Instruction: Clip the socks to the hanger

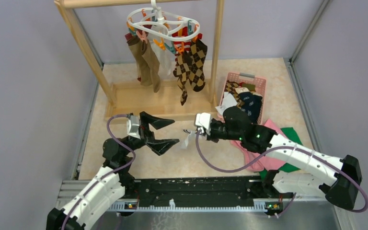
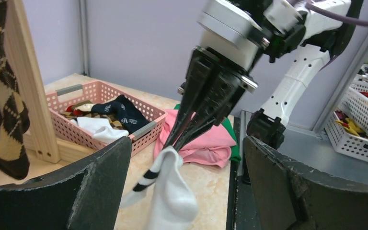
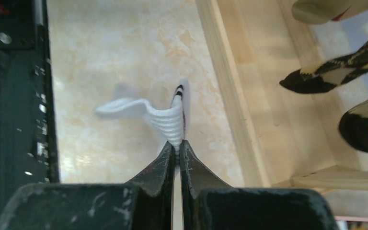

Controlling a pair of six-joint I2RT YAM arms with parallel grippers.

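A white sock with black stripes hangs from my right gripper, which is shut on it. Seen from the right wrist, the sock is pinched between the fingertips and its loose parts spread out. My left gripper stands open and empty, its fingers facing the sock a short way off. The white round hanger hangs from the wooden rack, with coloured clips along its ring. Brown socks and argyle socks hang from it, with red and white ones partly hidden behind.
At the back right, a pink basket holds more socks, a white one lying over its edge. Pink cloth and green cloth lie in front of it. The rack's post stands between basket and hanging socks.
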